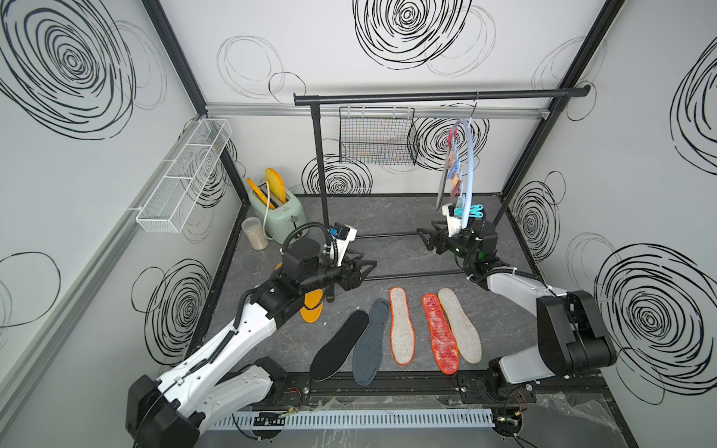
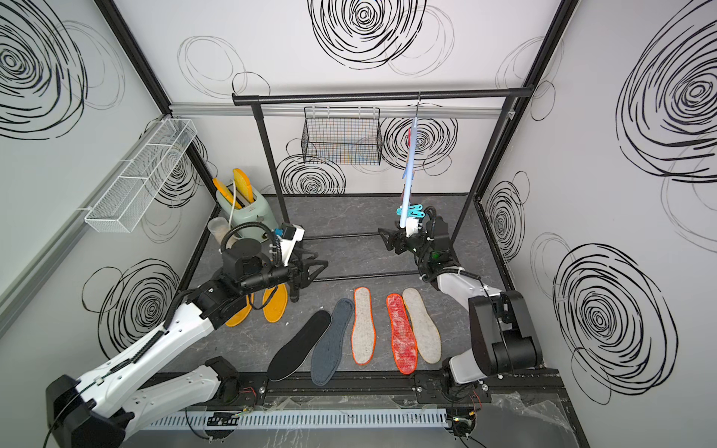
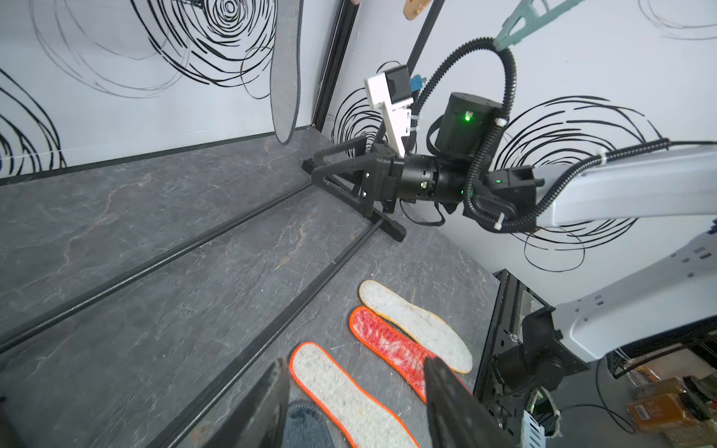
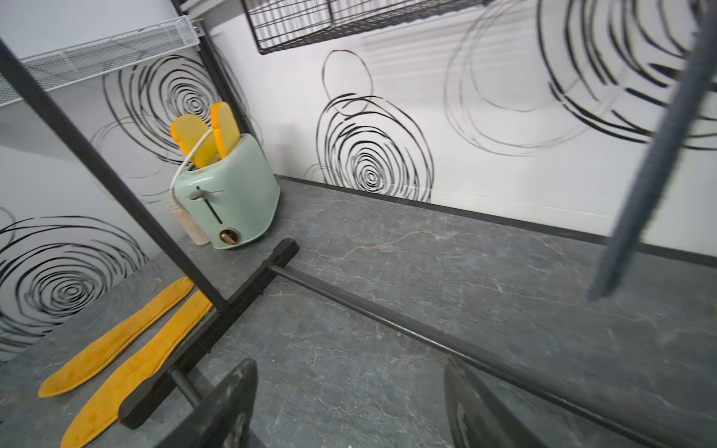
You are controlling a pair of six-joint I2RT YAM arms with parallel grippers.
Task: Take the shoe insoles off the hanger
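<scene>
A light blue hanger with several clips hangs from the rack; a grey insole hangs on it. My right gripper stands open just below and left of it, holding nothing. My left gripper is raised in front of the rack's left post, apart from the hanger, open and empty. Insoles lie on the floor: black, dark grey, orange-rimmed beige, red, plain beige and yellow.
A black rack spans the workspace, its lower bars across the floor. A mint toaster with yellow pieces stands at back left. A wire basket is on the back wall, a white one on the left.
</scene>
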